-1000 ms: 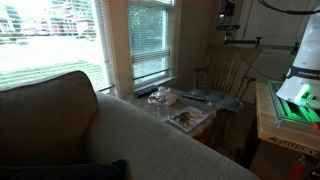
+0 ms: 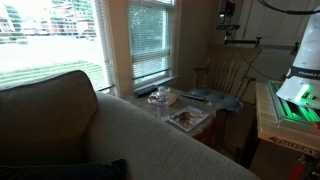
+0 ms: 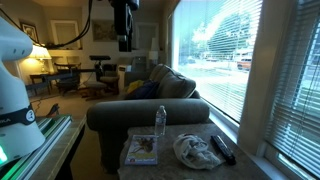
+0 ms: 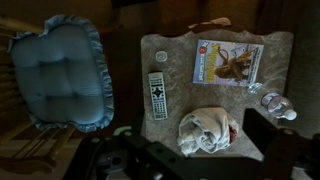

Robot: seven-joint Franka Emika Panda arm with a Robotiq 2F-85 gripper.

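Note:
My gripper stands open above the low table, its dark fingers (image 4: 267,133) wide apart with nothing between them. Looking down in the wrist view, a white cloth (image 4: 203,128) lies bunched up on the stone-patterned tabletop (image 4: 175,60), framed by the fingers but well below them. A remote control (image 4: 158,96) is left of the cloth. Above it lies a magazine or case with a picture cover (image 4: 229,63). A clear bottle (image 4: 278,105) is at the right; in exterior view 2 the bottle (image 3: 160,121) stands upright.
A small clear round item (image 4: 161,56) sits near the table's upper left corner. Beside the table is a chair with a blue cushion (image 4: 62,76). The sofa (image 3: 178,85) borders the table, and window blinds (image 3: 296,95) rise along its other side.

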